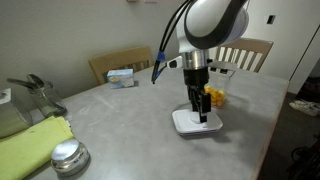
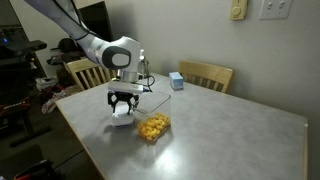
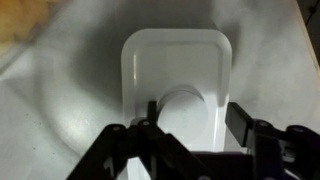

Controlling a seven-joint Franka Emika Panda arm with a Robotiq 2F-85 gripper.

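Observation:
A white rounded-corner lid or shallow box rests on the table, with a round white knob on its top. My gripper points down over it, its fingers on either side of the knob. In the wrist view the left finger is close against the knob, while a gap shows before the right one, so the fingers stand part open. From the second exterior view the white lid is partly hidden behind the fingers.
A clear container of orange-yellow pieces stands right beside the lid. A blue-and-white box lies near the back edge. A metal bowl and a yellow-green cloth are at the left; the table's middle is bare.

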